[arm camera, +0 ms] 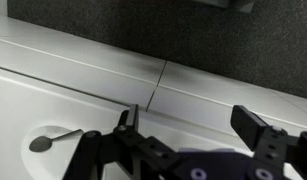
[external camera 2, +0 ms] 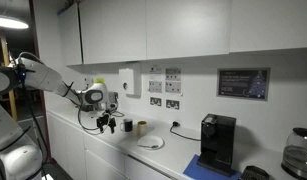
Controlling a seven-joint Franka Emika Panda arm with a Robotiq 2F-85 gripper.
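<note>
In the exterior view, my gripper point(external camera 2: 110, 124) hangs over the left part of the counter. The wrist view has my gripper at the bottom edge, its two dark fingers spread wide with nothing seen between them. A spoon point(arm camera: 55, 139) with a dark, rounded head lies on a white surface to the left, apart from the fingers. A dark mug point(external camera 2: 128, 125) and a tan mug point(external camera 2: 141, 129) stand just right of my gripper in the exterior view. Further along is a white plate point(external camera 2: 151, 142).
On the right of the counter stand a black coffee machine point(external camera 2: 218, 140), with a blue mat point(external camera 2: 206, 169) under it, and a glass kettle point(external camera 2: 298, 155). Cabinets point(external camera 2: 178, 30) hang above. Beyond the counter edge, dark floor point(arm camera: 123, 25) shows in the wrist view.
</note>
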